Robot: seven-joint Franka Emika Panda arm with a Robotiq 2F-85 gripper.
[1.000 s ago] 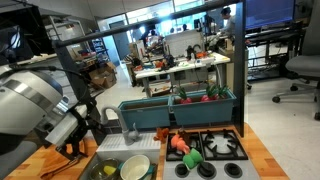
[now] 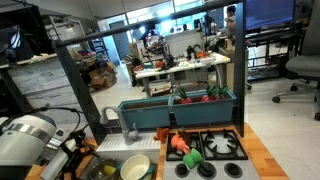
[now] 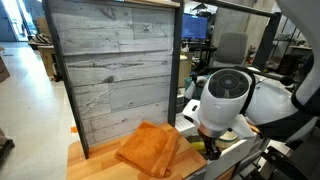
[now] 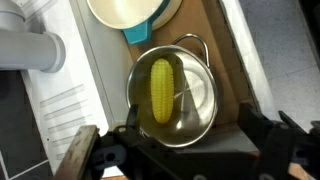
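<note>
A yellow corn cob (image 4: 162, 90) lies inside a round metal pot (image 4: 205, 110) with a wire handle, seen from above in the wrist view. My gripper is open above the pot's near side, its fingers (image 4: 84, 152) spread wide with nothing between them. From exterior view 1, the arm (image 2: 28, 140) reaches in at the lower left, over the sink area. In exterior view 2 the gripper (image 3: 210, 150) points down beside the counter's orange cloth (image 3: 150, 146); its fingertips are hard to make out there.
A cream pan (image 4: 122, 10) with a teal handle sits right beside the pot. The faucet (image 2: 117, 118) rises behind the sink. To the right is a stove (image 2: 207, 155) bearing red and green items, with a blue-green bin (image 2: 205, 108) behind.
The arm has come down steadily at the left of exterior view 1, bringing the gripper lower toward the sink. The bowl, stove items and bin have stayed put.
</note>
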